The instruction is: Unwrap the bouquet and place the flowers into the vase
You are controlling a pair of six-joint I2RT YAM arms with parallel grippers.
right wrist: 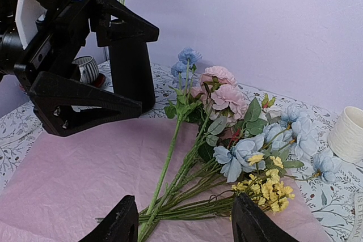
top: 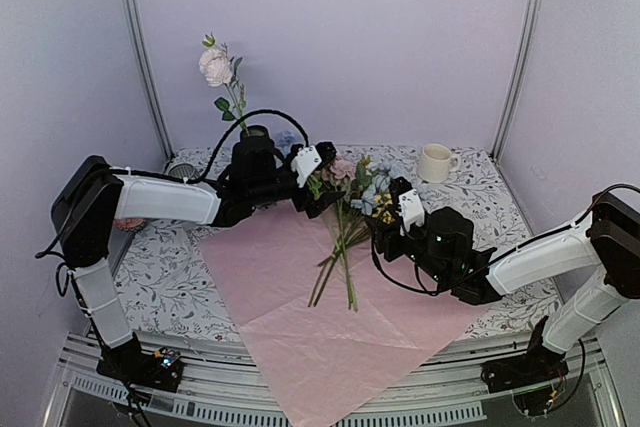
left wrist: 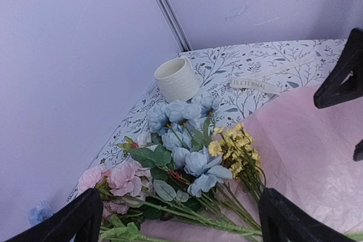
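Observation:
A bunch of flowers lies on the pink paper: pink blooms, blue blooms and small yellow ones, their green stems pointing to the front. Behind my left arm, the black vase stands upright with a tall white flower in it. My left gripper is open, its tips beside a green stem near the pink blooms. Also open, my right gripper faces the stems near the yellow flowers. Neither holds anything.
At the back right stands a white mug, with a lettered ribbon near it on the patterned table. A basket-like object sits at the far left, partly hidden by the left arm. The front of the paper is clear.

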